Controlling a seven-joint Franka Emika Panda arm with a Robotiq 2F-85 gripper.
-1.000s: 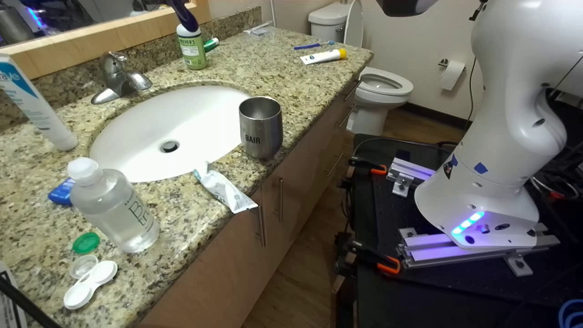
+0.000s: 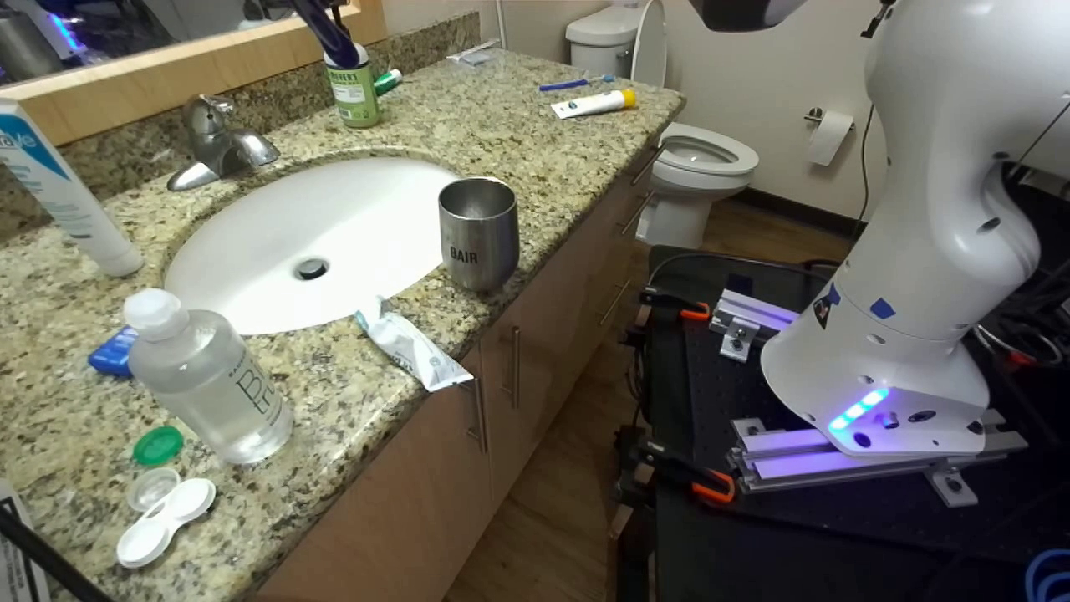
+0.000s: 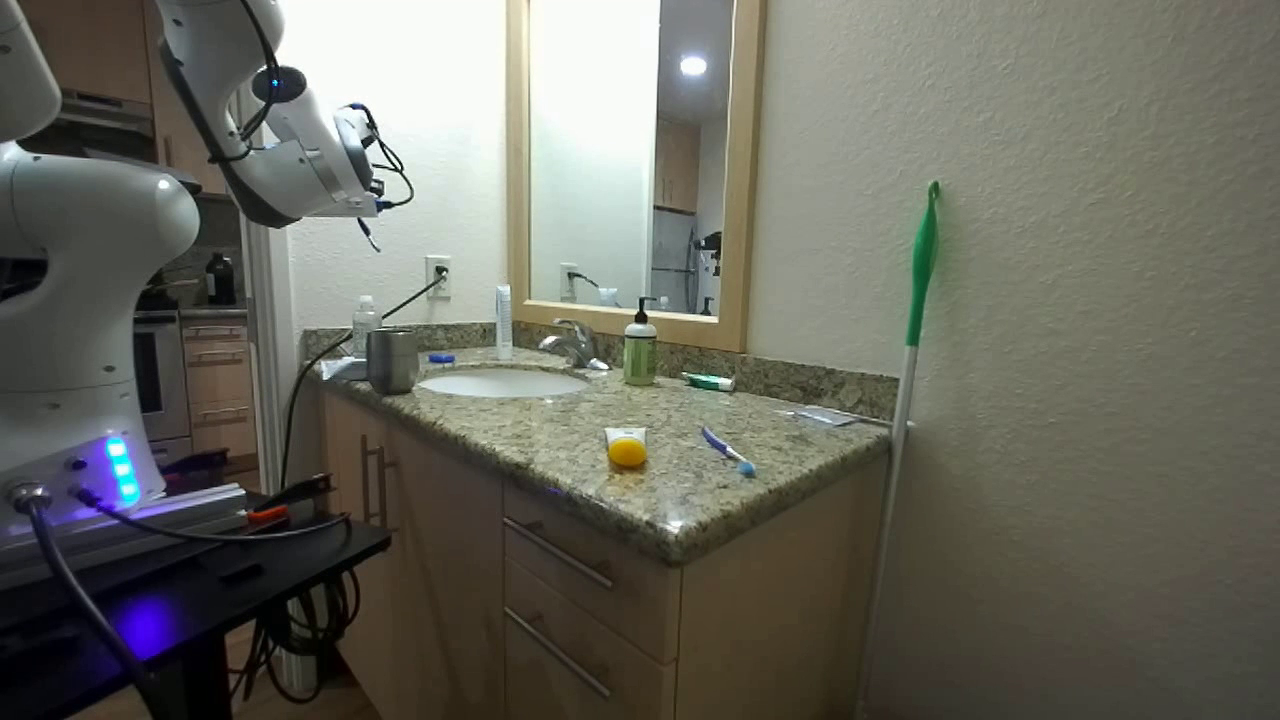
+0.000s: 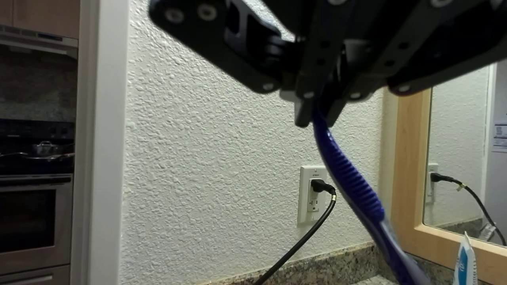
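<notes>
In the wrist view, my gripper is shut on the end of a purple-blue toothbrush, which slants down to the right with its lower end out of frame. Exterior view 1 shows only part of the toothbrush at the top edge, over the sink side of the counter; the gripper is out of that frame. A steel cup stands upright and looks empty on the counter's front edge, right of the sink. In exterior view 2, the arm holds the toothbrush high above the cup and counter.
Around the sink are a faucet, a clear bottle, a white tube, an upright tube and a soap bottle. Another toothbrush and a yellow-capped tube lie toward the counter's far end.
In exterior view 1, the held toothbrush has shifted slightly left and now reaches a little lower. Counter objects stay where they were.
</notes>
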